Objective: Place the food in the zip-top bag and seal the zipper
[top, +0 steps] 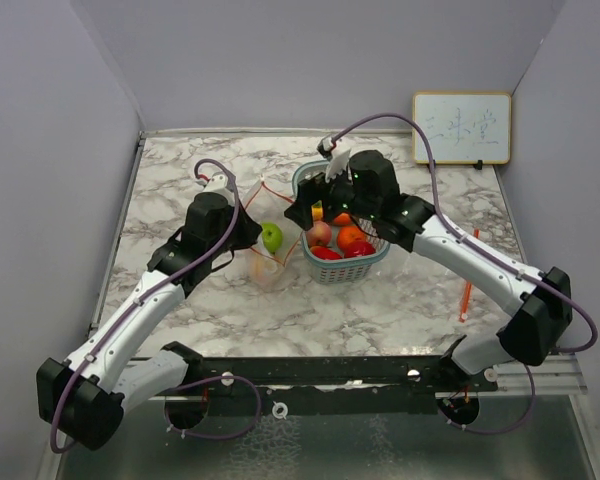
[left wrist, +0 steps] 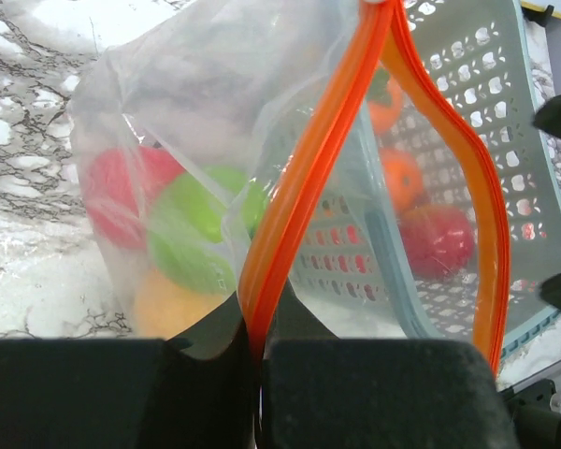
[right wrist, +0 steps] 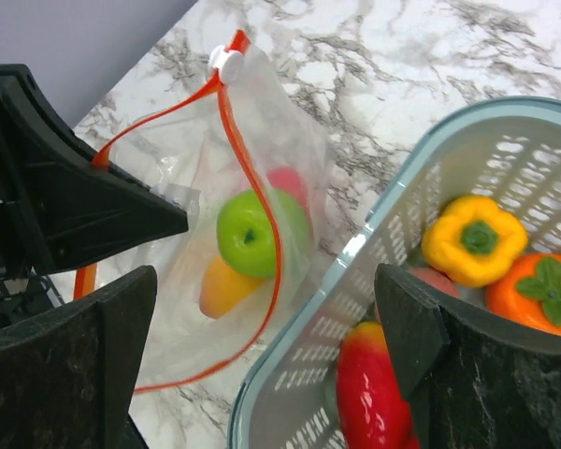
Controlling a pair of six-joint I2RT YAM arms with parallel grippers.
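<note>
The clear zip bag with an orange zipper [left wrist: 294,178] stands with its mouth spread. My left gripper is shut on one edge of that mouth. Inside lie a green apple [right wrist: 262,232], a yellow-orange piece [right wrist: 226,283] and a pink-red piece [left wrist: 131,192], seen through the film. The white slider [right wrist: 226,64] sits at one end of the zipper. My right gripper is open and empty, above the basket's rim beside the bag. In the top view the apple [top: 271,237] shows between the two grippers.
A grey-green basket [right wrist: 402,178] stands right against the bag. It holds a yellow pepper [right wrist: 475,240], a persimmon [right wrist: 542,292], a long red piece [right wrist: 369,388] and other food. A whiteboard [top: 462,128] stands at the back right. Bare marble lies in front.
</note>
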